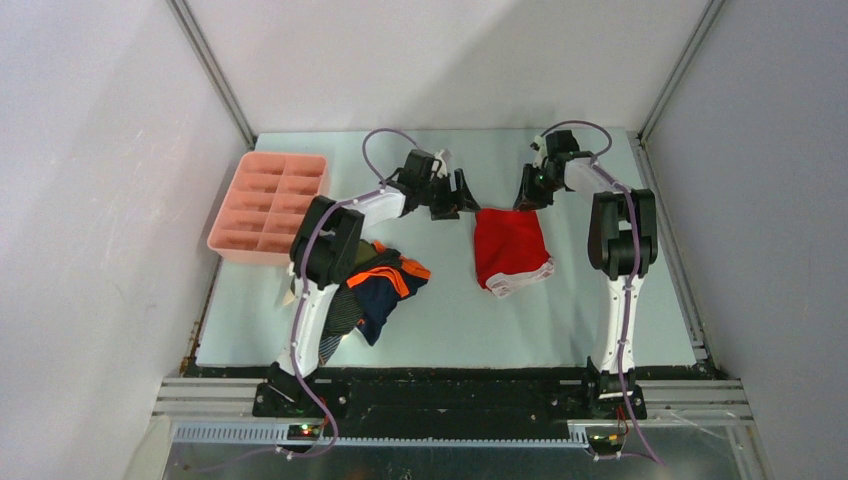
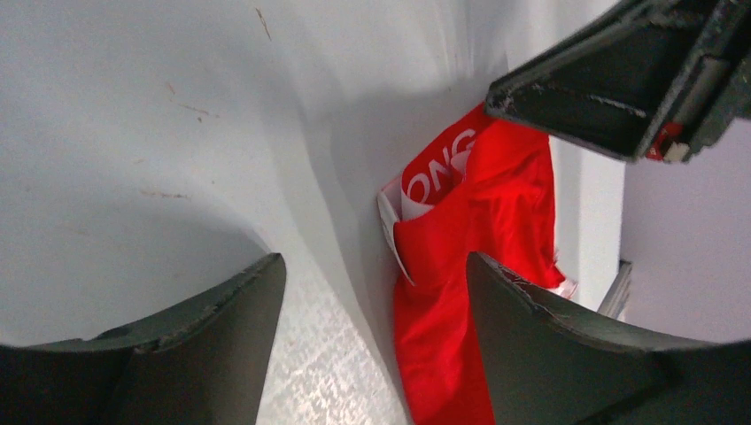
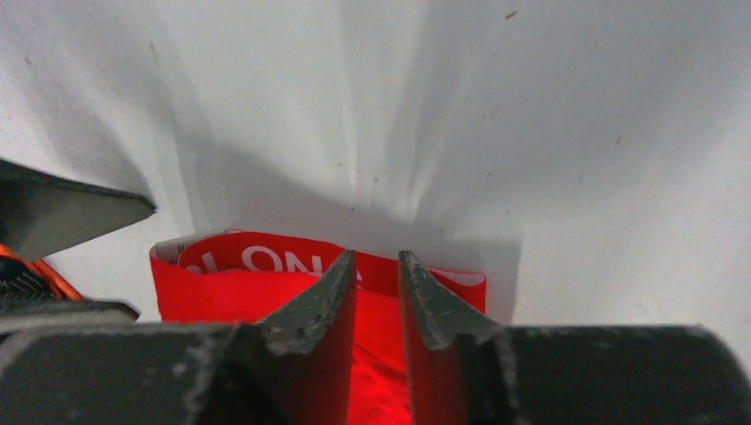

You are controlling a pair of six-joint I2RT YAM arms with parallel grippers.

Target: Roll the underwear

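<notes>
The red underwear is spread on the table with a white edge toward the front. In the left wrist view, its lettered waistband curls up from the table. My left gripper is at the far left corner, its fingers wide open; the cloth shows beyond and beside the right finger, not gripped. Over the waistband's right part stands my right gripper, its fingers parted by a narrow gap with red cloth showing in it. Whether they touch the cloth I cannot tell.
A pink compartment box stands at the far left. In front of it, partly under the left arm, lies a pile of dark and orange garments. The table's front middle is bare.
</notes>
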